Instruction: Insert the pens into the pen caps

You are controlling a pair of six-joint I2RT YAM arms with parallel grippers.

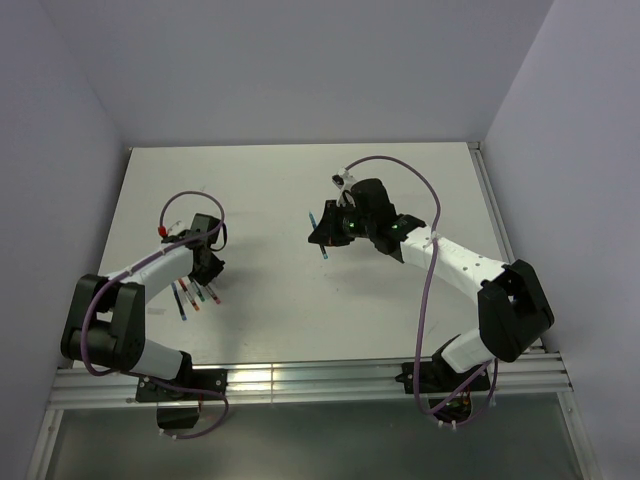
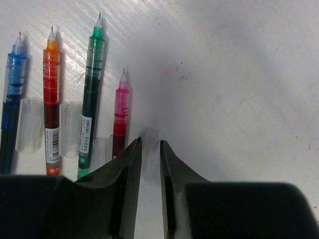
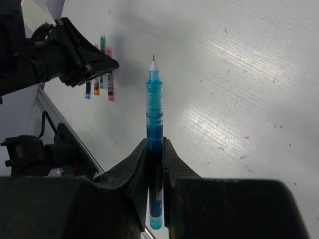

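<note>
My right gripper is shut on a light blue pen [image 3: 154,104], held over the middle of the table, tip pointing away. My left gripper is low at the pens on the left, its fingertips a little apart around or just over a clear cap [image 2: 152,137]; whether it grips the cap I cannot tell. Left of it lie a pink pen [image 2: 120,109], green pen [image 2: 90,84], orange pen [image 2: 52,109] and blue pen [image 2: 12,99], with more clear caps [image 2: 70,129] between them.
The white table [image 1: 260,310] is bare in the middle and at the back. Walls surround it, and a metal rail [image 1: 300,380] runs along the front edge.
</note>
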